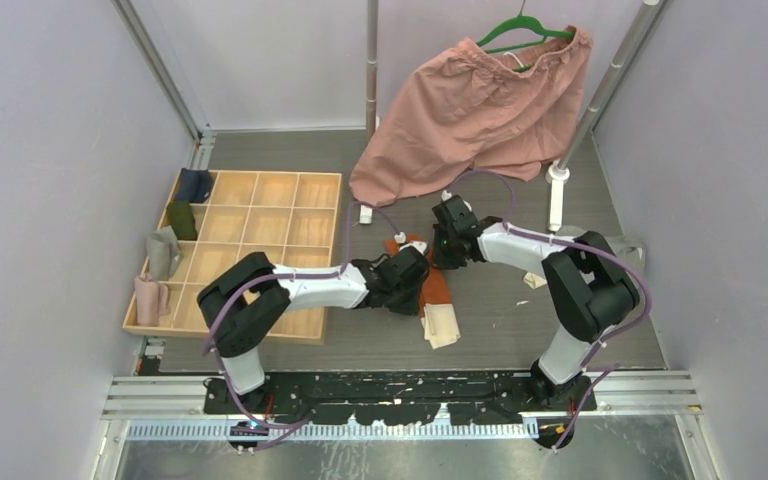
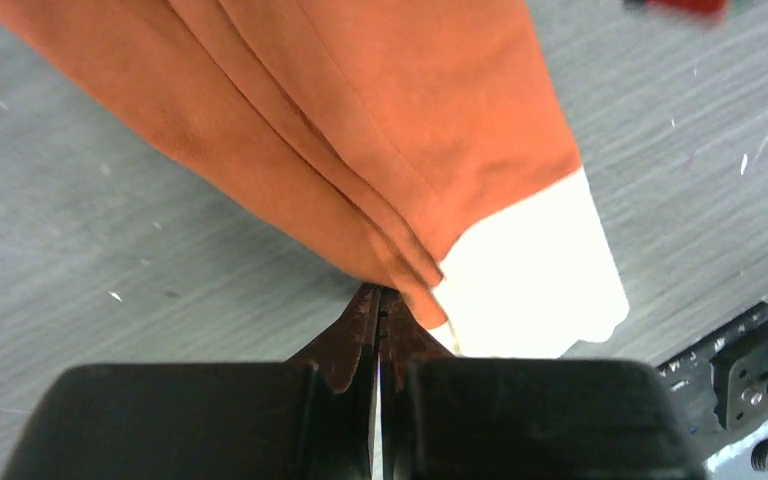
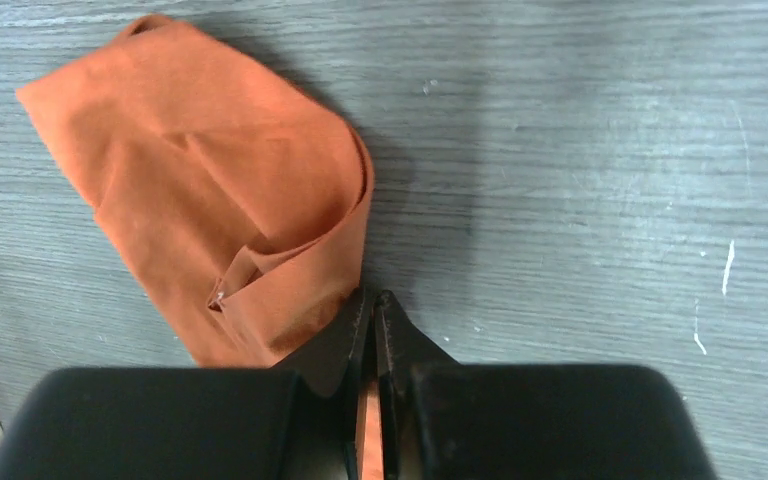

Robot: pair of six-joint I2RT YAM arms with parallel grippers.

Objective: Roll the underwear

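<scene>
The orange underwear (image 1: 434,287) with a white waistband (image 1: 441,325) lies upright-and-down between my arms in the top view, partly hidden by them. In the left wrist view my left gripper is shut at the folded long edge near the white end (image 2: 535,260); whether fabric is between the tips is unclear. My right gripper is at the orange end (image 3: 190,170), where the fabric has a folded flap. Its fingertips are close together at that fold; I cannot tell if they hold it.
A wooden compartment box (image 1: 260,207) with rolled garments stands left. Pink shorts (image 1: 460,120) hang at the back. Grey and cream cloths lie at the right, partly under my right arm. Bare table surrounds the underwear.
</scene>
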